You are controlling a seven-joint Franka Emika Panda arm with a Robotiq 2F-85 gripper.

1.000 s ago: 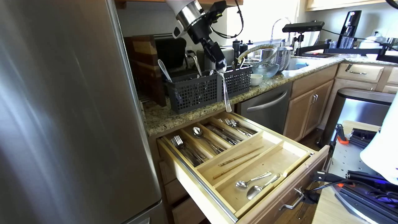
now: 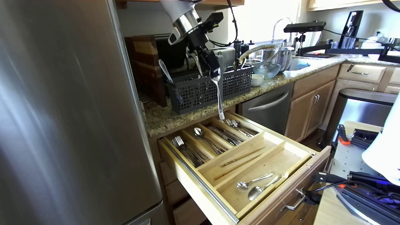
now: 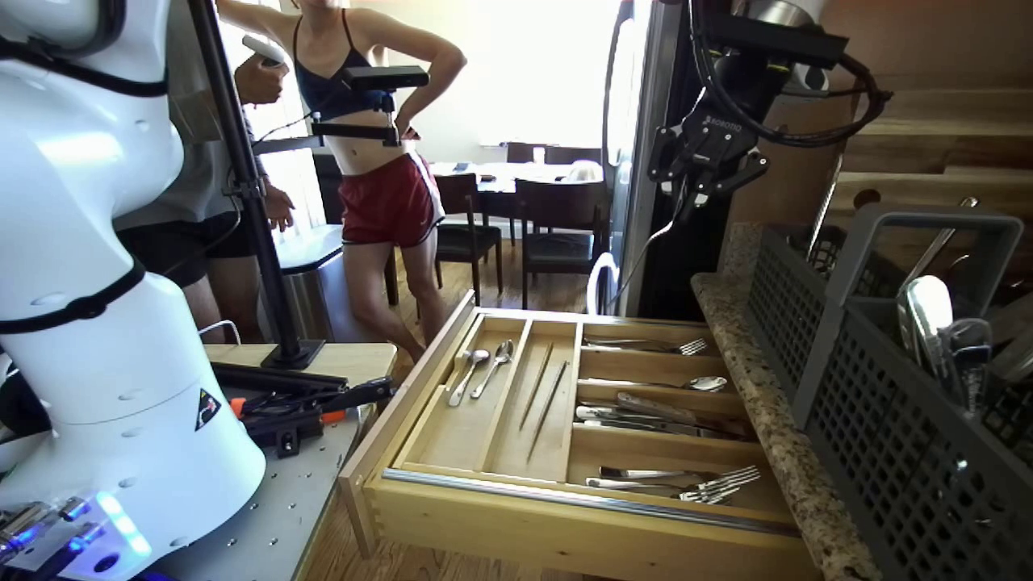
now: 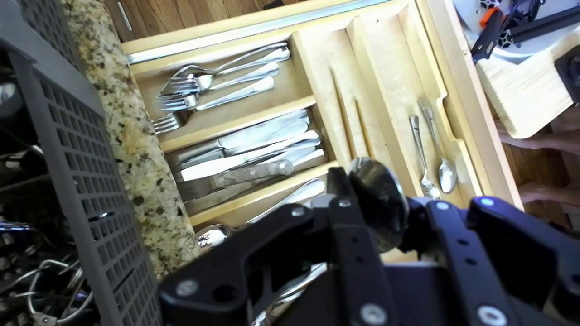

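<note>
A metal spoon (image 2: 219, 98) hangs handle-down from my gripper (image 2: 214, 71), which is shut on it at the bowl end. In the wrist view the spoon's bowl (image 4: 384, 209) shows between the dark fingers. Below lies the open wooden drawer (image 2: 188, 187); the handle tip hangs above its back compartments. Inside are forks (image 4: 187, 89), knives (image 4: 244, 149) and spoons (image 4: 213, 234) in separate compartments. Two spoons (image 3: 491, 369) lie in the front compartment, and chopsticks (image 3: 537, 397) in the one behind it. Exterior view 2 shows the held spoon's thin handle (image 3: 650, 242) too.
A grey cutlery basket (image 2: 197, 95) holding utensils stands on the granite counter (image 2: 161, 120), close behind the gripper. The fridge (image 2: 75, 112) bounds the left side. People stand beyond the drawer in exterior view 2.
Within exterior view 1, my gripper has moved left and slightly down, carrying the hanging spoon with it. The drawer and its contents look the same.
</note>
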